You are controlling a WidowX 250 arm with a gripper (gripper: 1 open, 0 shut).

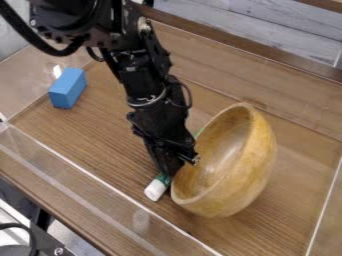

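The black robot gripper [171, 160] reaches down at the centre, its tip at the left edge of a large tan wooden bowl [230, 165]. It looks shut, though its fingertips are hard to make out. A small green-and-white object [156, 188] lies on the wooden table just below the gripper, beside the bowl's lower left wall.
A blue block [68, 88] sits at the upper left. The wooden table [80, 140] is clear around it and at the back. Pale ledges border the table at front left, back and right.
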